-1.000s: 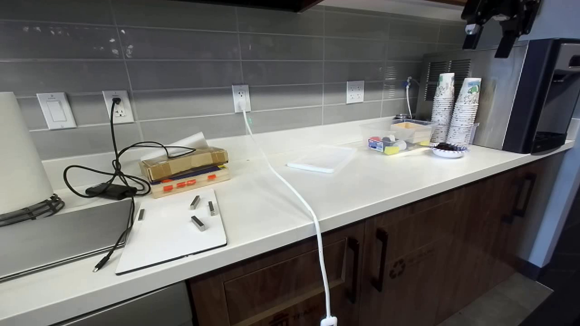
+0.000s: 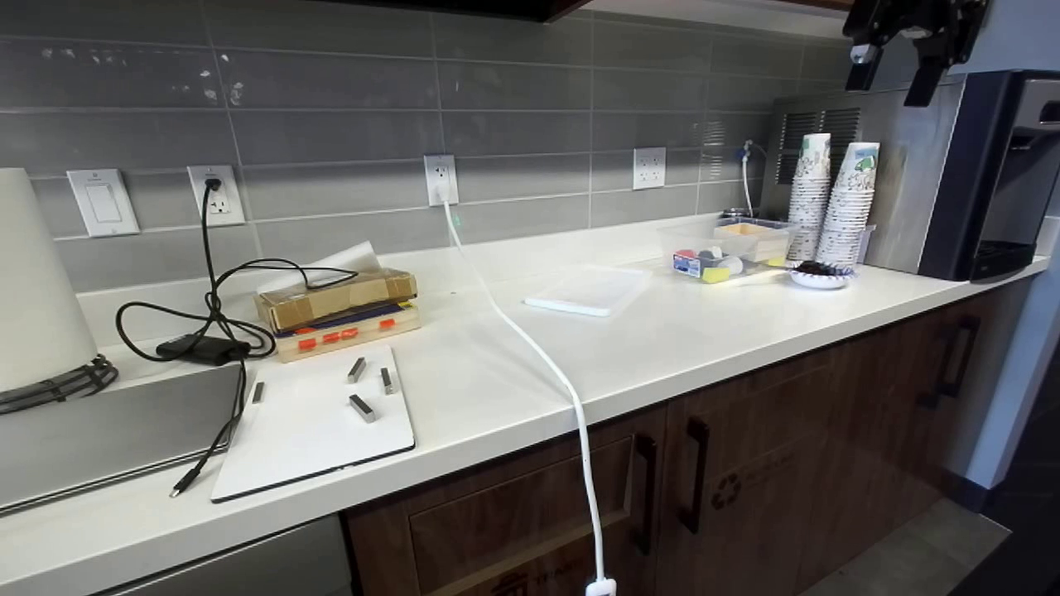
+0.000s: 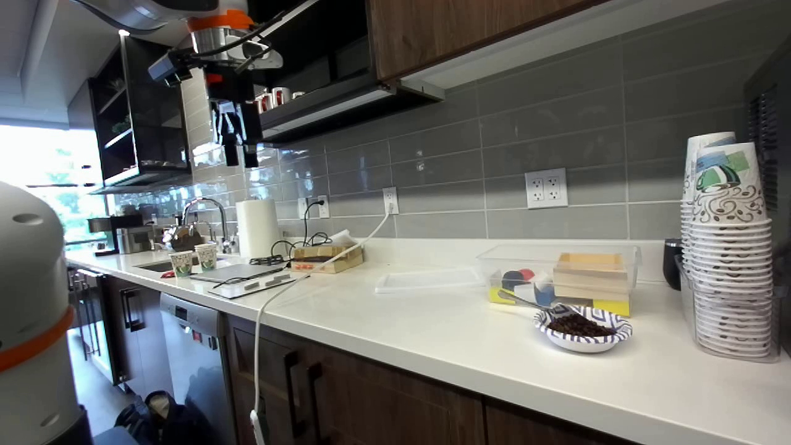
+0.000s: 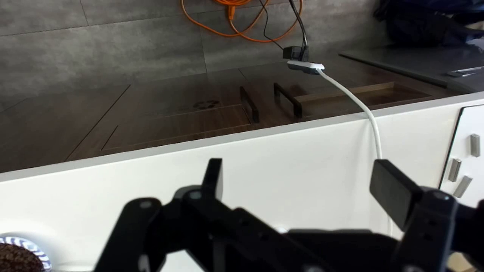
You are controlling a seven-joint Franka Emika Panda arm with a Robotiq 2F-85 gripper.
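High above the counter, my gripper (image 2: 893,91) stands open at the upper right of exterior view 1. Exterior view 2 has the gripper (image 3: 241,157) at upper left, in front of the wall cabinets. A wide empty gap separates its black fingers (image 4: 393,194) in the wrist view. Far below them lies the bare white counter (image 4: 290,181). A white board (image 2: 318,437) carries several small metal blocks, one being the block (image 2: 363,408). Toward the right end of the counter sits a patterned bowl (image 3: 582,337) of dark brown bits, a fork resting at its rim.
A white cable (image 2: 537,348) crosses the counter and hangs over its front edge. Behind the bowl stand a clear bin (image 3: 511,259) and stacked paper cups (image 3: 730,289). A clear lid (image 2: 586,290) lies mid-counter; boxes (image 2: 338,303) sit behind the board. Open counter separates lid and front edge.
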